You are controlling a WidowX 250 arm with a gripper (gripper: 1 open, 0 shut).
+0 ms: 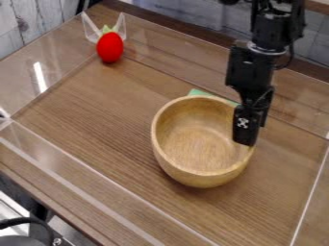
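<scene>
My black gripper [241, 125] hangs from the top right, over the right rim of a large wooden bowl [193, 154], its dark fingertips low at that rim. Whether anything is between the fingers is unclear. A green object [202, 94] lies partly visible behind the bowl.
A red egg-shaped object [110, 47] sits at the upper left, with a pale green and white item [106, 27] behind it. The wooden table [77, 125] is clear on the left and at the front. A black cable shows at the lower left corner.
</scene>
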